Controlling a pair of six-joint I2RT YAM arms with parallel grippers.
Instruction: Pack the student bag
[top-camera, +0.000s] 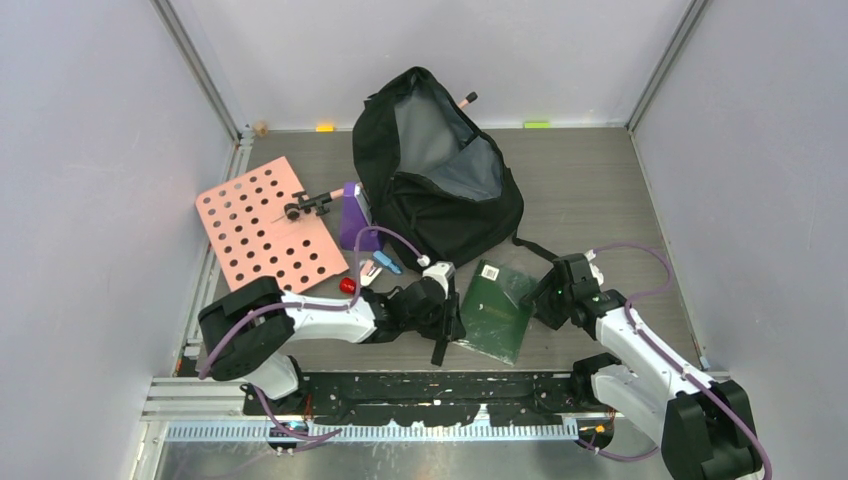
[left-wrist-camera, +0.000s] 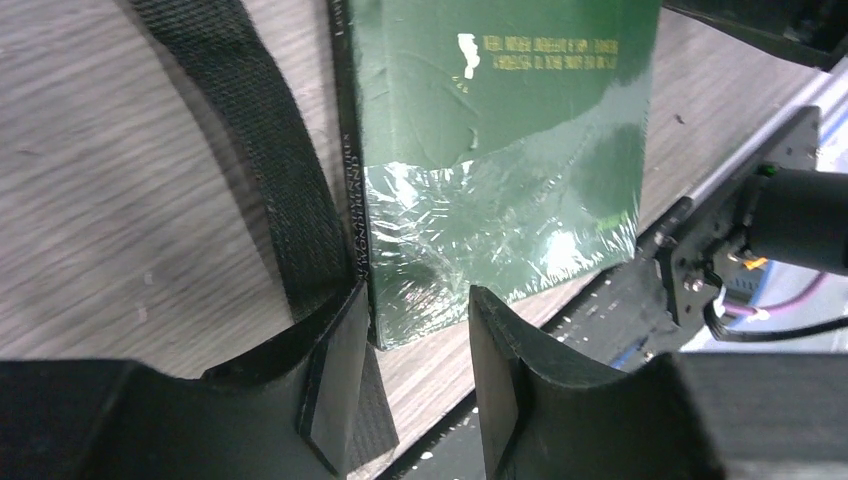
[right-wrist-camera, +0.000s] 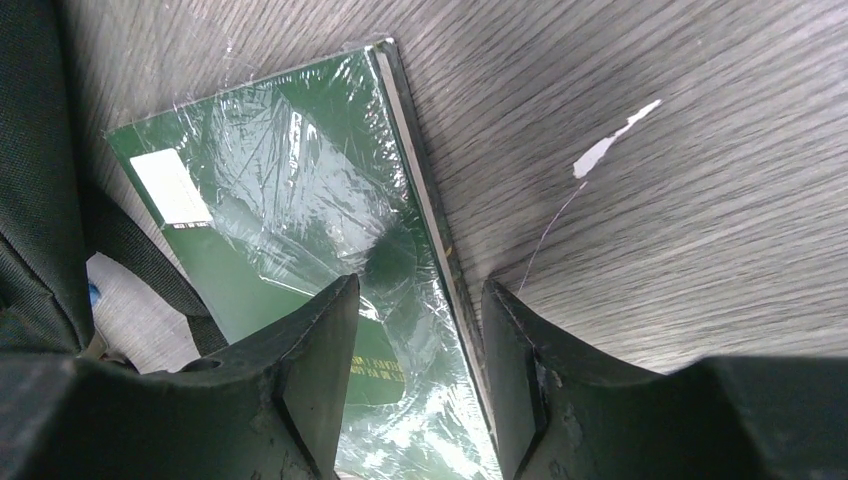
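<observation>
A green notebook in clear plastic (top-camera: 495, 315) lies on the table between my grippers. My left gripper (top-camera: 448, 318) is low at its left edge; in the left wrist view its fingertips (left-wrist-camera: 345, 310) are at the notebook's edge beside a black strap (left-wrist-camera: 290, 200), and what lies between them is unclear. My right gripper (top-camera: 542, 298) hangs at the notebook's right edge, its fingers (right-wrist-camera: 515, 370) apart on either side of that edge. The open black backpack (top-camera: 435, 210) lies behind the notebook, grey lining showing.
A pink perforated board (top-camera: 260, 240), a purple item (top-camera: 355, 225) and small items such as a blue one (top-camera: 388, 261) lie at the left. The table (top-camera: 580, 180) is clear at the back right.
</observation>
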